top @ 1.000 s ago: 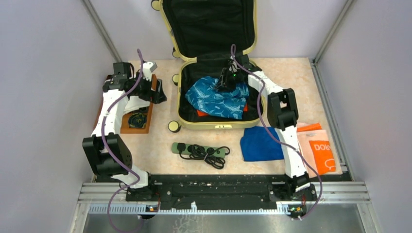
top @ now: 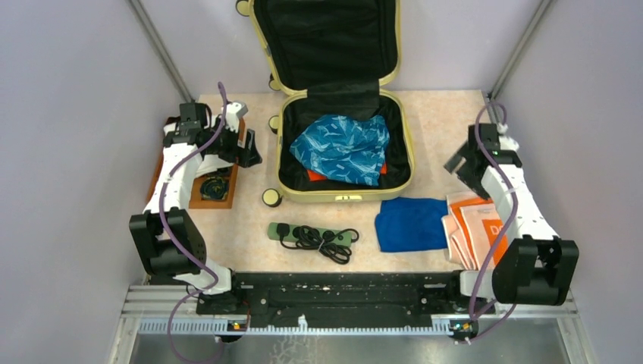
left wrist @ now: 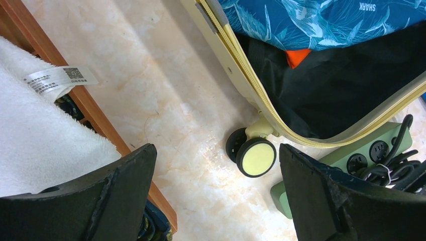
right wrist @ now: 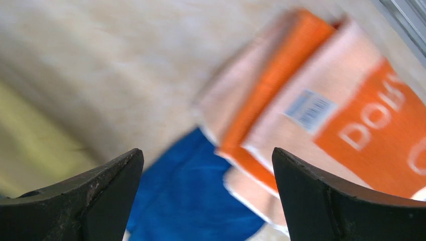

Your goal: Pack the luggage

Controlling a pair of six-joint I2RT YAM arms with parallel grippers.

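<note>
An open yellow suitcase (top: 312, 195) stands in the middle with its lid raised at the back. Inside it lies a blue leaf-patterned garment (top: 341, 149), with bits of an orange item (top: 317, 175) peeking from beneath. My left gripper (top: 251, 149) is open and empty over the right edge of the wooden tray (top: 233, 178). A white towel (left wrist: 50, 130) lies in that tray. At the right, my right gripper (top: 465, 168) hangs open with nothing between its fingers, just behind an orange-and-pale-pink cloth (right wrist: 316, 115). A flat blue cloth (top: 412, 226) lies beside that cloth, touching it.
In front of the suitcase lies a green power strip (top: 273, 230) with its black cable coiled on it. A suitcase wheel (top: 272, 197) sticks out at the left front corner. Bare table (top: 436, 121) shows to the suitcase's right.
My right gripper has risen off the blue garment and swung right, out of the suitcase, to behind the orange-and-pink cloth. The garment stayed inside. My left arm has barely shifted.
</note>
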